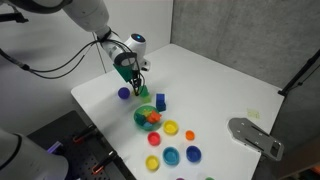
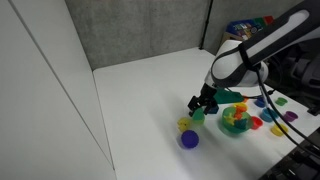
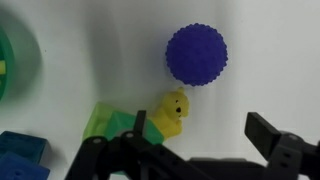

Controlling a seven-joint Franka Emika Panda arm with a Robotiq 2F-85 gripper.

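Note:
My gripper is open, with its two dark fingers wide apart in the wrist view. A small yellow bear-like toy (image 3: 171, 113) lies below it, nearer the left finger, and nothing appears held. Against the toy's left side is a green block (image 3: 122, 124), partly covered by that finger. A round purple thing with a bumpy edge (image 3: 196, 54) lies just beyond the toy. Exterior view 1 has the gripper (image 1: 137, 91) low over the table beside the green block (image 1: 145, 93). In exterior view 2 the yellow toy (image 2: 184, 124) shows clear of the gripper.
A green bowl (image 1: 139, 115) holding orange and red pieces stands near a blue block (image 1: 160, 102). Several coloured cups, among them a blue one (image 1: 171, 156), spread toward the front. A grey metal tray (image 1: 258, 138) lies to the right. Much of the white table is bare.

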